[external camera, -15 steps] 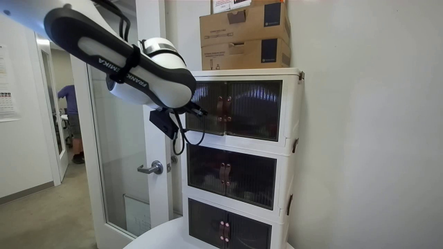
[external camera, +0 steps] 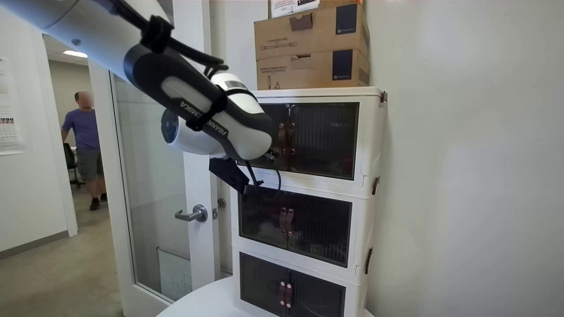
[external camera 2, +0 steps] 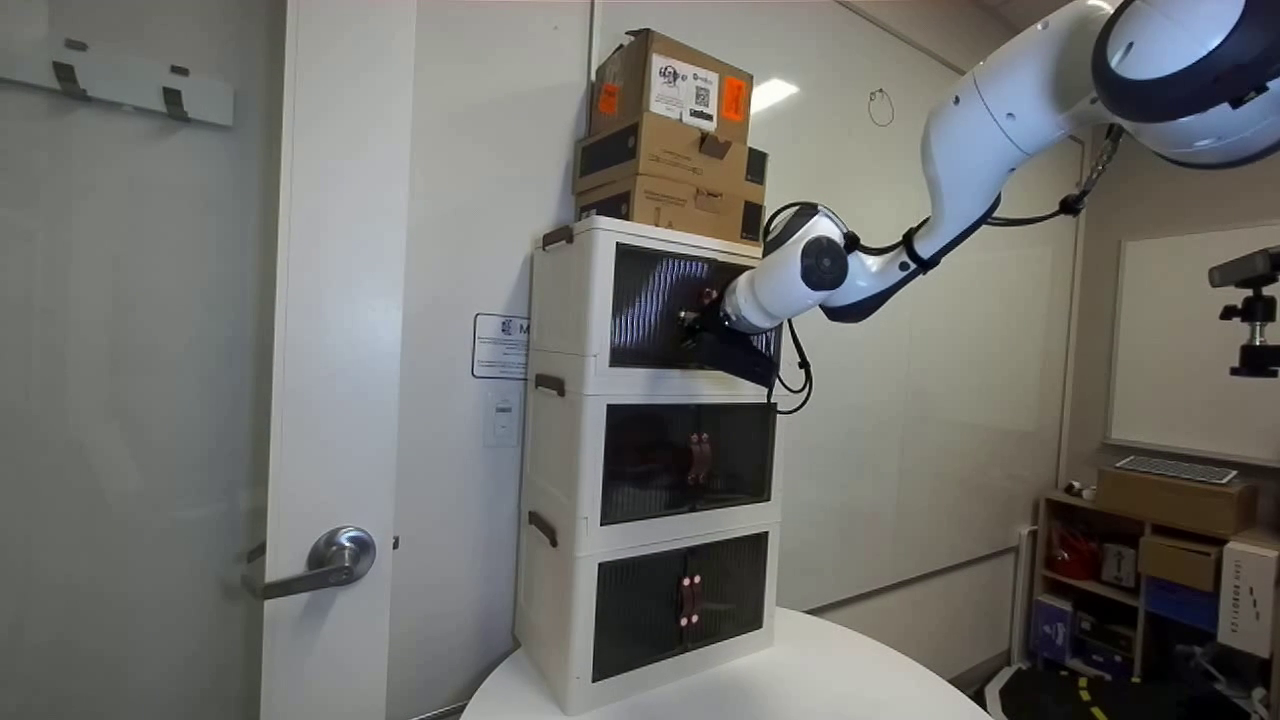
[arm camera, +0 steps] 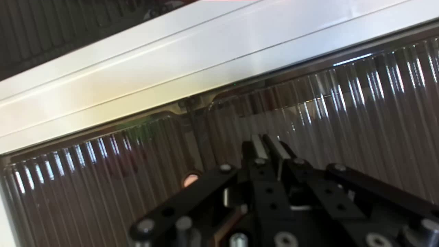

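Note:
A white three-tier cabinet (external camera: 309, 185) with dark ribbed doors stands on a round white table (external camera: 206, 298). My gripper is shut at the front of the top tier, its fingertips close together, and nothing shows between them. In the wrist view the ribbed door panel (arm camera: 362, 123) lies behind the fingers, and a rivet (arm camera: 190, 179) shows left of them. Brown strap handles (external camera: 286, 138) hang at the middle of the top doors. Exterior view 2 has the gripper (external camera 2: 690, 328) in front of those doors; whether it touches them I cannot tell.
Cardboard boxes (external camera: 312, 53) are stacked on top of the cabinet. A glass door with a lever handle (external camera: 193, 213) stands to its left in exterior view 1. Beyond the doorway is a person (external camera: 84, 132). The tabletop in front is clear.
My arm and gripper have moved right and slightly down in exterior view 1, closer to the top doors, covering much of the left one. The person in the background has turned and moved left.

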